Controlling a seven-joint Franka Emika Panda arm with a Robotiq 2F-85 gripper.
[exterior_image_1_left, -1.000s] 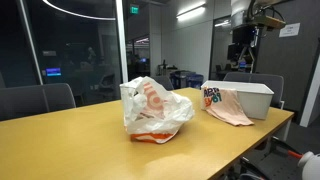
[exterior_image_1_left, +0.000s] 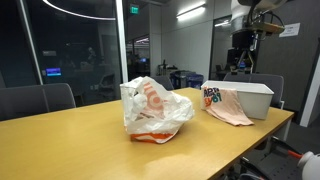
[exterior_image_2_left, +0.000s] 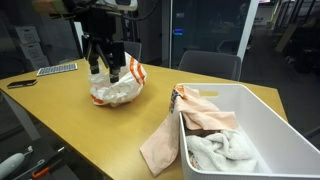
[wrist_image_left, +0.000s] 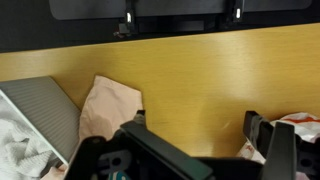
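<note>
High over the table, my gripper (exterior_image_1_left: 241, 70) is open, with nothing between its fingers. In the wrist view the gripper shows its two dark fingers wide apart over bare wood. A crumpled white plastic bag (exterior_image_1_left: 160, 112) with red-orange markings sits on the table; part of the bag (wrist_image_left: 301, 128) shows at the wrist view's right edge. Across the rim of a white box (exterior_image_2_left: 245, 105) hangs a pale pink cloth (exterior_image_2_left: 160, 147), its lower end on the table. Inside the box lies a white towel (exterior_image_2_left: 225, 152).
Orange and blue lettering (exterior_image_1_left: 211, 97) shows at the box's left corner, printed on the cloth. Wooden tabletop (exterior_image_1_left: 60, 140) is clear on the left. Chairs (exterior_image_2_left: 209, 66) stand behind the table. A keyboard (exterior_image_2_left: 57, 69) and phone (exterior_image_2_left: 21, 85) lie far left in exterior view 2.
The arm and gripper have shifted slightly in exterior view 1. Bag, pink cloth and box stay where they were.
</note>
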